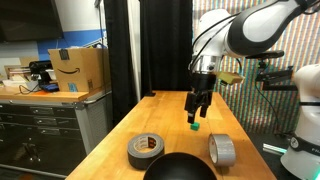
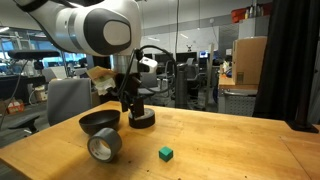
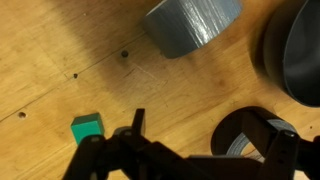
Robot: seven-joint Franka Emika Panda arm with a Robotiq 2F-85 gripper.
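Above the wooden table, my gripper (image 1: 198,106) points down with its fingers apart and nothing visible between them. A small green cube (image 1: 195,127) lies alone on the tabletop. The cube (image 3: 87,127) appears at the lower left of the wrist view, off to the side of the fingers. In the second exterior view the same cube (image 2: 166,155) is near the front, and my gripper is behind it and well above the table.
A roll of silver tape (image 3: 200,22) stands on its edge. A dark tape roll (image 1: 145,158) lies flat beside a black bowl (image 1: 180,169). Cardboard boxes (image 1: 72,69) sit on a side cabinet. The table's far part is clear.
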